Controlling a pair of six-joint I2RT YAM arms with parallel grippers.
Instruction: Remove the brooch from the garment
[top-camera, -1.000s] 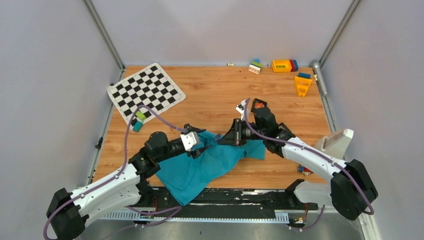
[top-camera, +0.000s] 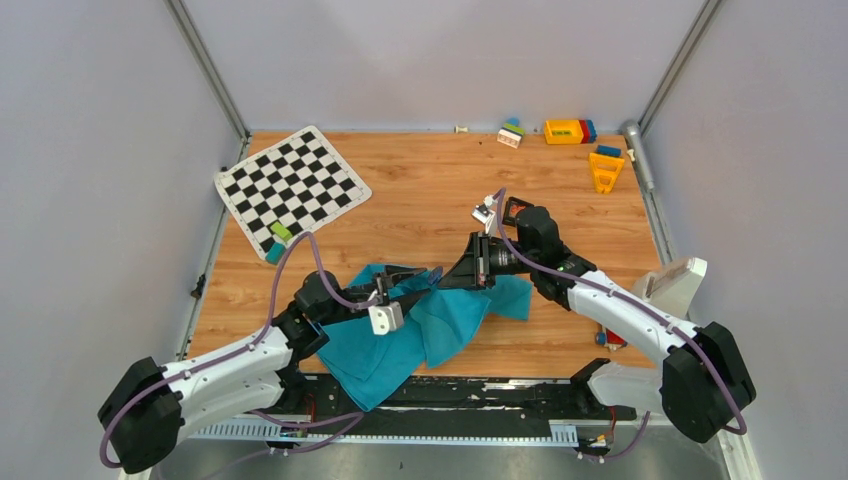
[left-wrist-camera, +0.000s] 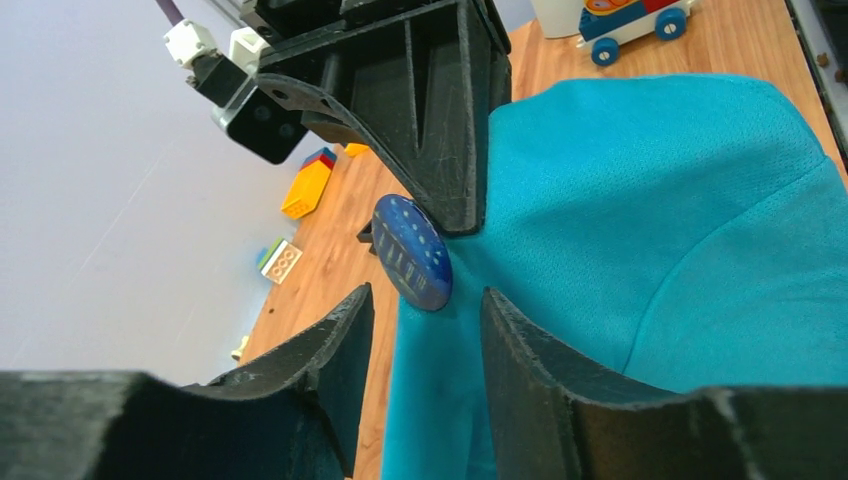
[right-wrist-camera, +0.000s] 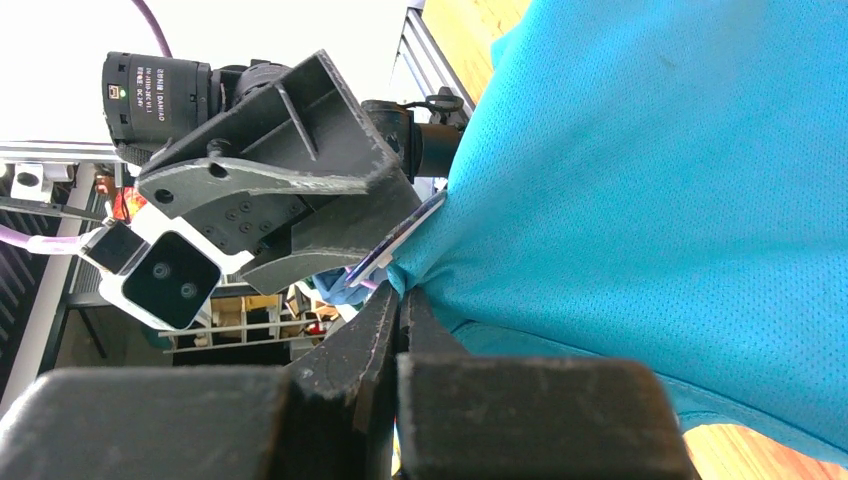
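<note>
The teal garment (top-camera: 455, 325) is lifted into folds between my arms. My right gripper is shut on a pinch of it, and the cloth puckers at its fingertips. A dark blue oval brooch (left-wrist-camera: 412, 250) with light specks sits on the cloth just beside the right gripper's tip. In the right wrist view the brooch (right-wrist-camera: 397, 240) appears edge-on, close against the cloth. My left gripper is open, its fingertips on either side of the brooch's lower end in the left wrist view; contact cannot be made out.
A checkerboard (top-camera: 292, 190) lies at the back left with small green and teal blocks. Toy bricks (top-camera: 568, 132) stand along the back right. A toy with wheels (left-wrist-camera: 635, 25) is near the right arm. The table's back middle is clear.
My left gripper has turned about its wrist and come in rightward, closer to the brooch. The right arm has shifted slightly, its grip on the cloth unchanged.
</note>
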